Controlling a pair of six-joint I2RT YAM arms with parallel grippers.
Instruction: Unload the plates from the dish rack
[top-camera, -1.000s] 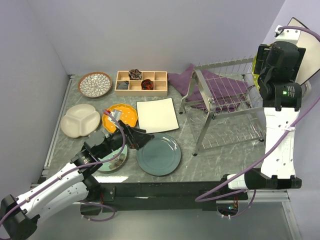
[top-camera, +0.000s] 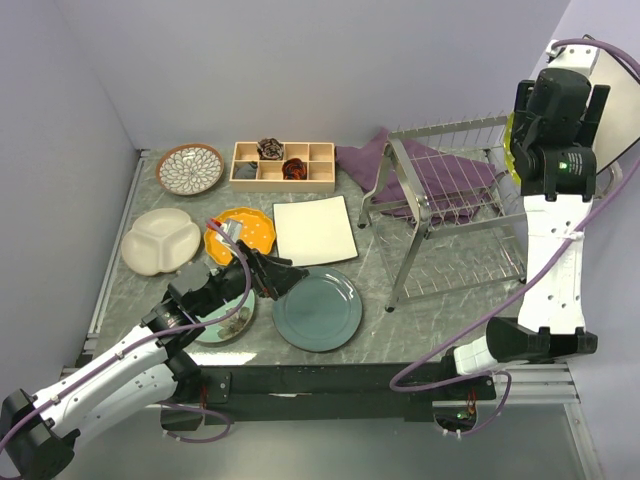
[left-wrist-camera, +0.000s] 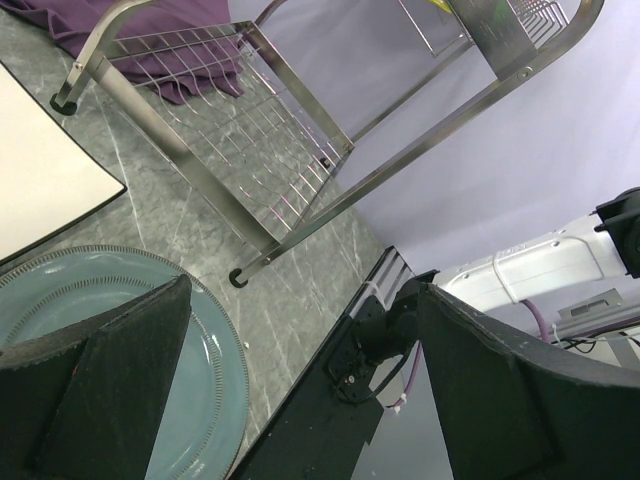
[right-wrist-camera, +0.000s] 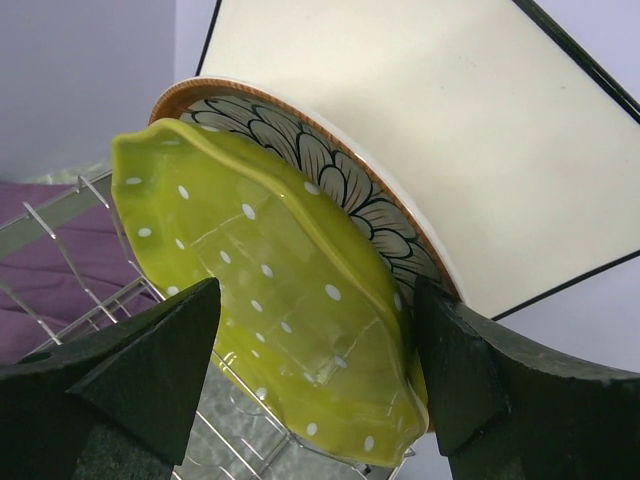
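Note:
In the dish rack (top-camera: 430, 220) at the right, a lime-green plate with white dots (right-wrist-camera: 255, 250) stands tilted. Right behind it leans a petal-patterned plate with a brown rim (right-wrist-camera: 340, 175), and beyond that a white square plate with a black edge (right-wrist-camera: 430, 110). My right gripper is at the green plate, its fingers part open. One finger (right-wrist-camera: 520, 390) is by the plates' rims; whether it touches is unclear. The other is on the front side of the green plate. My left gripper (top-camera: 285, 280) hangs open and empty over the blue-green plate (top-camera: 318, 310).
Left of the rack lie a white square plate (top-camera: 315, 230), an orange plate (top-camera: 245, 228), a divided white plate (top-camera: 160, 240), a patterned plate (top-camera: 190, 170) and a pale green plate (top-camera: 225, 328). A wooden box (top-camera: 320, 185) stands at the back. Purple cloth (top-camera: 455, 185) lies behind the rack.
The left arm and the plates on the table have stayed still.

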